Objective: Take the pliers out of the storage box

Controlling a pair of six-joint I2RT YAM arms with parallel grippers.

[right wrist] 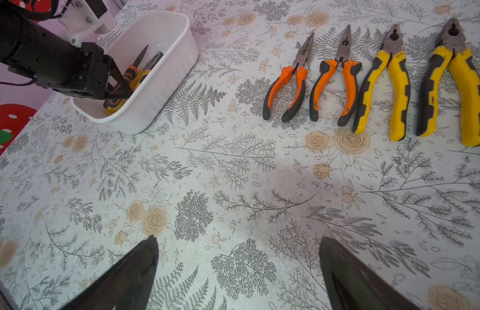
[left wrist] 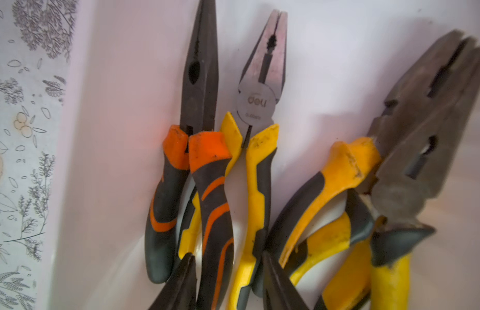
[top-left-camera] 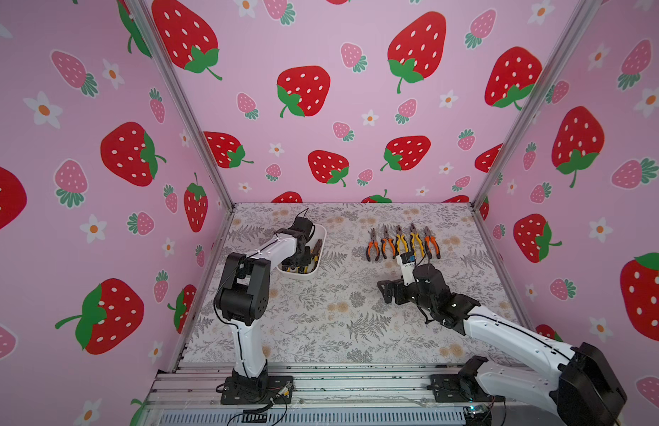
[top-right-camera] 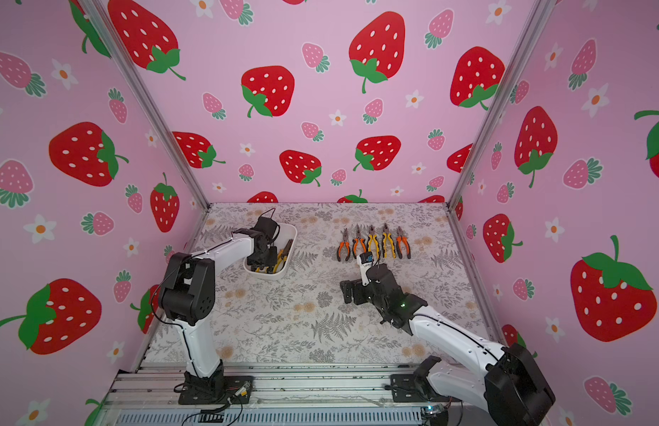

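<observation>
The white storage box (right wrist: 170,67) at the left holds several pliers, orange-black and yellow-black, among them orange long-nose pliers (left wrist: 198,87) and yellow pliers (left wrist: 256,103). My left gripper is open low inside the box, its fingers either side of orange and yellow handles; I cannot tell whether they touch. My right gripper hangs open over bare table, right of centre, nothing between its fingers.
Several pliers (top-left-camera: 400,242) lie in a row on the table's back right, in front of the right arm. The table's middle and front (top-left-camera: 343,319) are clear. Patterned walls close in three sides.
</observation>
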